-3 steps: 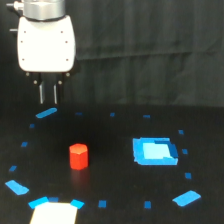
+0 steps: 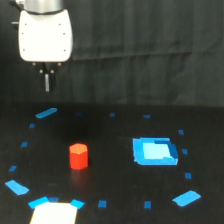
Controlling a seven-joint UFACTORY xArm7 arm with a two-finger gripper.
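Observation:
A red block rests on the dark table, left of the middle. My gripper hangs at the upper left, beyond the block and higher in the picture. Its two thin fingers are drawn close together, and nothing shows between them. To the right lies a white patch framed by blue tape.
Blue tape strips lie at the left and lower right, with small blue marks dotted about. A white, orange-tinged object is cut off by the bottom edge. Bare table separates block and patch.
The gripper's fingers have gone from apart to together, and the gripper has risen slightly in the picture. The red block and the taped patch have not moved.

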